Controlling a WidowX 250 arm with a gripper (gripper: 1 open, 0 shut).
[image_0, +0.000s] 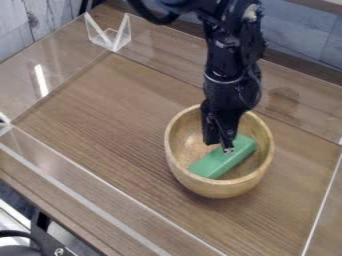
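Note:
A round wooden bowl (182, 165) stands on the right half of the wooden table, with a green oblong block (225, 159) lying in it at a slant. My black gripper (222, 140) reaches down from the top over the bowl's back part, its tips just above the block's upper end. It looks shut, and I see nothing held between its fingers; whether the tips touch the block is hard to tell.
The wooden table (94, 135) is clear on the left and along the front right. A clear V-shaped plastic stand (110, 32) stands at the back left. Dark cables show at the lower left corner.

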